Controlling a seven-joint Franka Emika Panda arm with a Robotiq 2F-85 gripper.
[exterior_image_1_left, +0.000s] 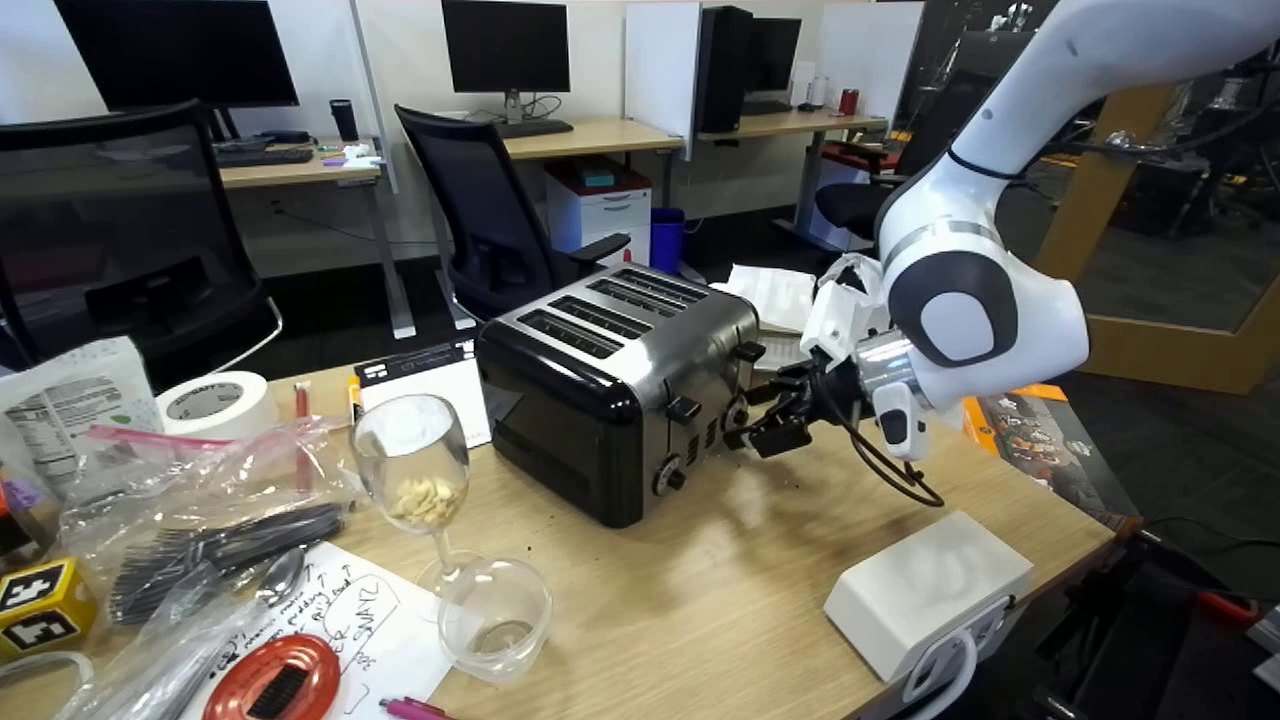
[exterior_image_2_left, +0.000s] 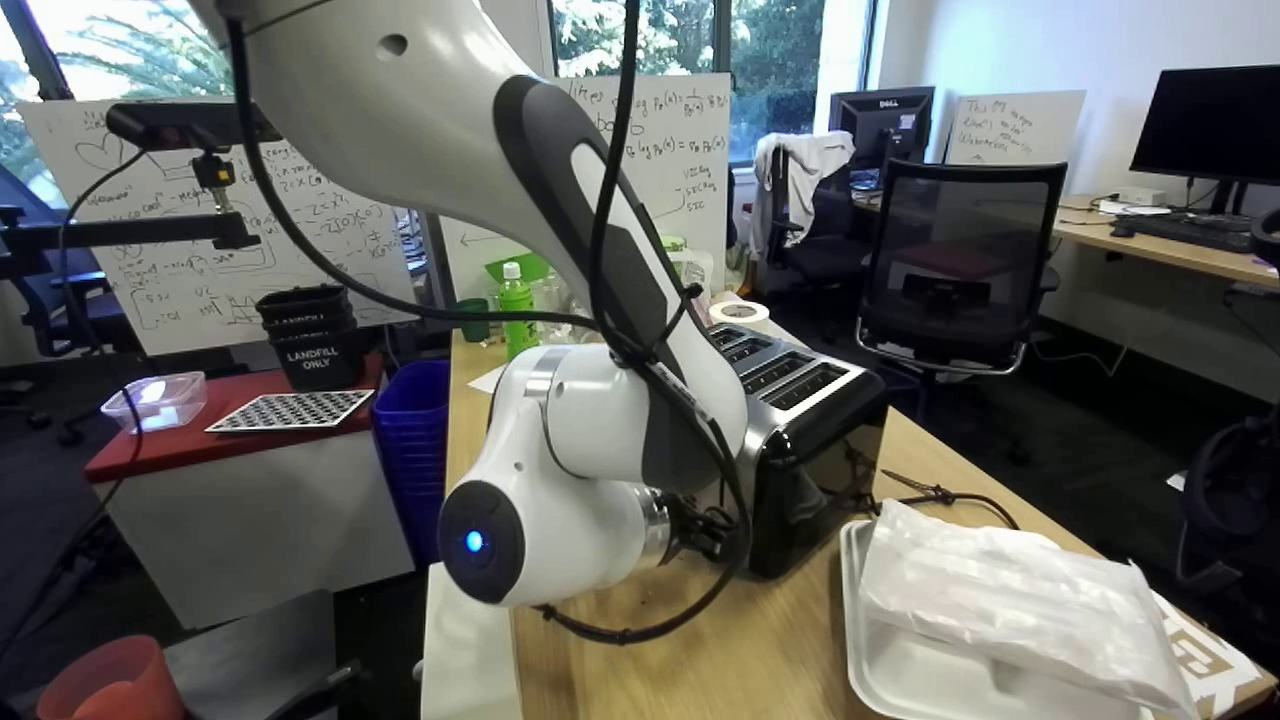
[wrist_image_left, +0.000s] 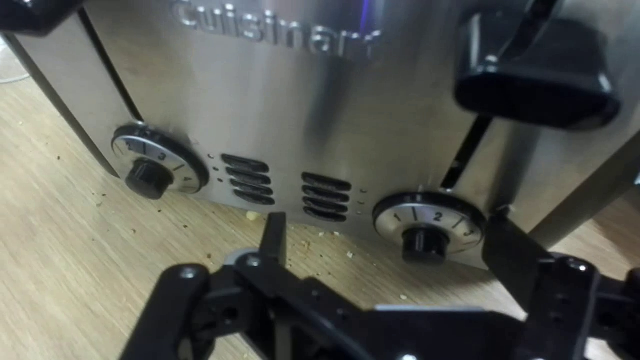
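Observation:
The steel and black four-slot toaster (exterior_image_1_left: 624, 360) stands on the wooden table, its control face towards my gripper (exterior_image_1_left: 746, 418). In the wrist view my gripper is open, with fingers (wrist_image_left: 274, 240) wide apart. The right dial's black knob (wrist_image_left: 424, 245) appears between them, nearer the right finger; whether either finger touches the dial cannot be told. To the left is the other dial's knob (wrist_image_left: 149, 178), outside the fingers. A black lever (wrist_image_left: 534, 90) sits above the right dial. In exterior view 2 the arm mostly hides my gripper and the toaster's control face.
Before the toaster stand a wine glass (exterior_image_1_left: 411, 462) with pale bits and a clear cup (exterior_image_1_left: 494, 624). A white box (exterior_image_1_left: 926, 594) occupies the near right table edge. A white tray (exterior_image_2_left: 882, 672) with plastic wrapping lies beside the toaster. Bare table lies in front of the controls.

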